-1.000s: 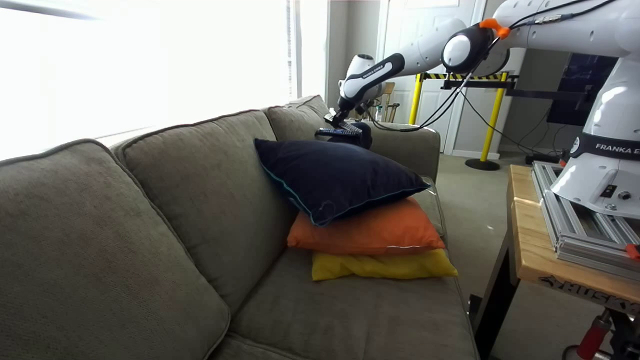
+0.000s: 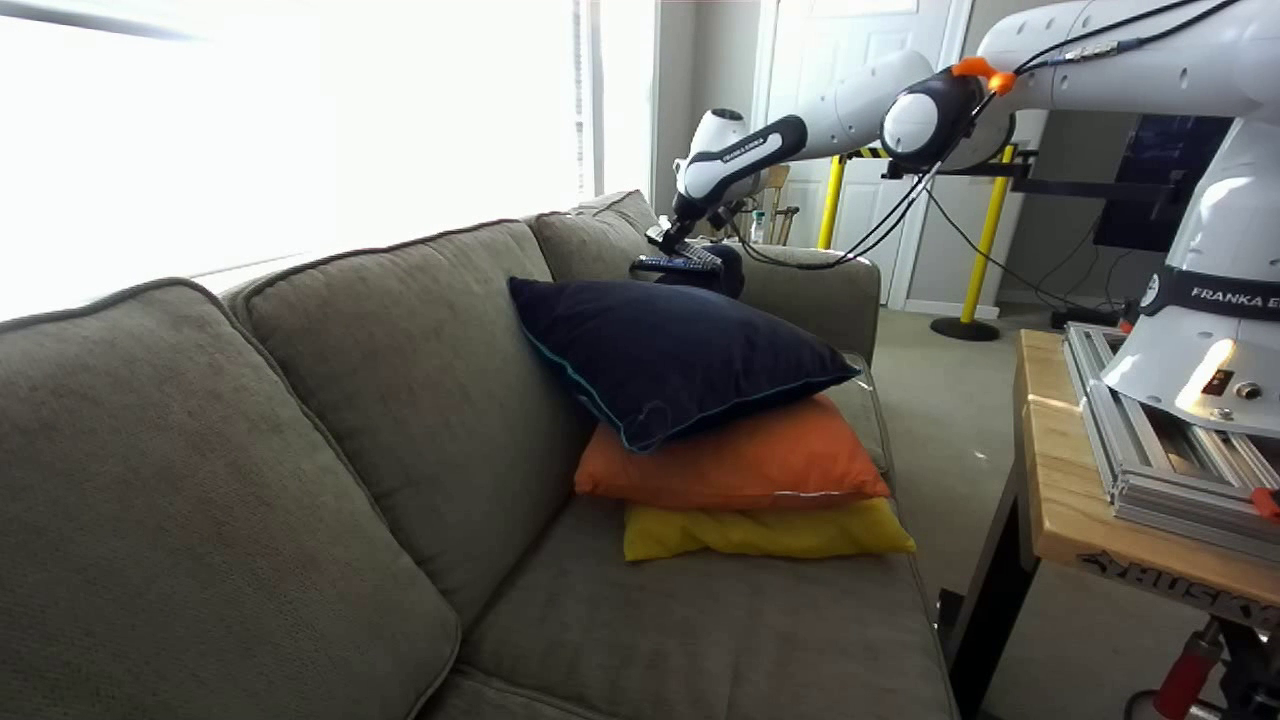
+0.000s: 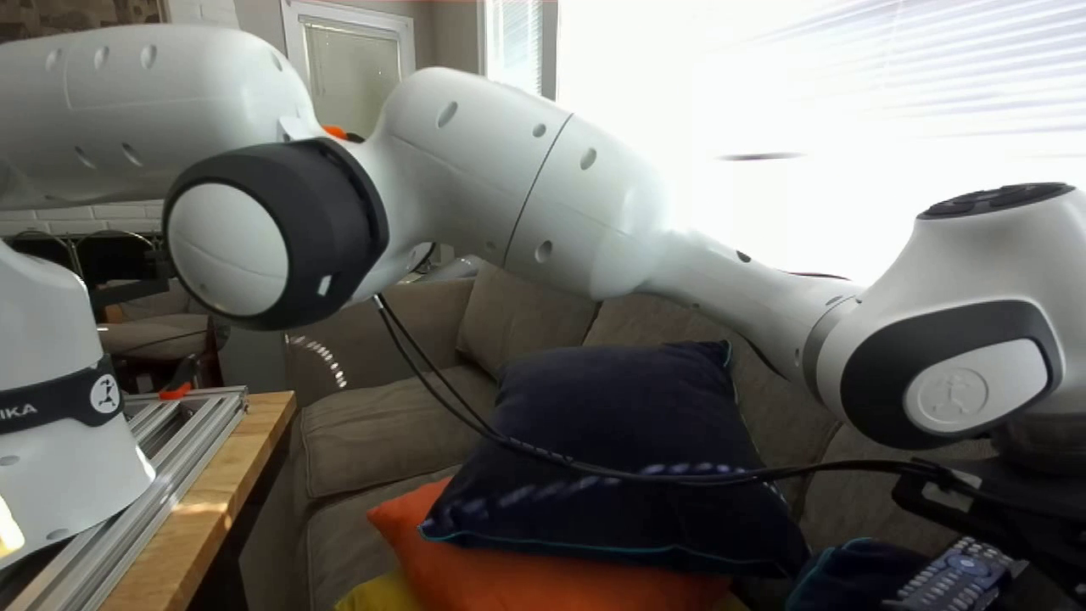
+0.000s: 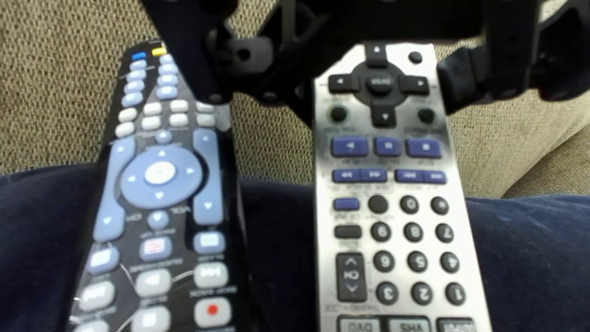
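Observation:
A silver remote (image 4: 398,216) with dark and blue buttons lies between the dark fingers of my gripper in the wrist view. The gripper is shut on its sides, near the round arrow pad. Left of it, apart from the fingers, is a black remote (image 4: 166,221) with pale blue and white buttons. Both remotes show over dark blue cloth (image 4: 282,243), and their near ends run out of frame. Exterior view 1 shows the gripper (image 2: 680,244) small and far off, over the remotes at the sofa's far end.
A large navy pillow (image 2: 684,348) lies tilted on an orange pillow (image 2: 744,462) and a yellow pillow (image 2: 768,530). The sofa backrest (image 2: 408,312) runs alongside. The near seat (image 2: 696,636) is clear. A wooden workbench (image 2: 1062,468) carries the arm's base.
The arm's elbow sits slightly lower than a second ago. The hand has barely shifted, and the pillows are where they were.

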